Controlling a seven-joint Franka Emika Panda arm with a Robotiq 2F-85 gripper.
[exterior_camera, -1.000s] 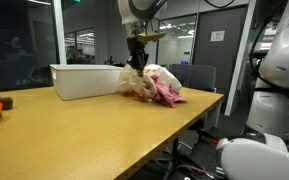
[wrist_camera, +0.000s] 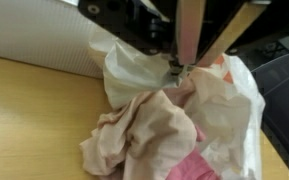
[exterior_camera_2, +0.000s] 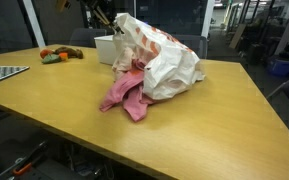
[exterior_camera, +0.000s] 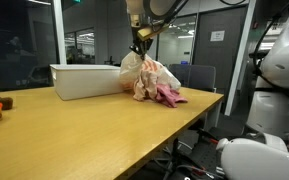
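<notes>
A white plastic bag with orange print (exterior_camera_2: pixel 172 68) is partly raised off the table, its upper corner drawn up toward the arm. My gripper is shut on a thin fold of this bag; in exterior view 1 the gripper (exterior_camera: pixel 141 52) stands above the pile. Pale pinkish cloth (wrist_camera: pixel 144 135) hangs or lies bunched just below the fingers, against the bag. A darker pink cloth (exterior_camera_2: pixel 132 98) spills out under the bag onto the table. What else may be inside the bag is hidden.
A white box (exterior_camera: pixel 87 80) stands on the table behind and left of the bag. Fruit-like items (exterior_camera_2: pixel 62 54) and a metal grid tray (exterior_camera_2: pixel 2 73) lie at the far left. The wooden tabletop (exterior_camera_2: pixel 204 125) is clear in front and to the right.
Over the last second my gripper has risen, pulling the bag's upper part higher. The pink cloth stays on the table.
</notes>
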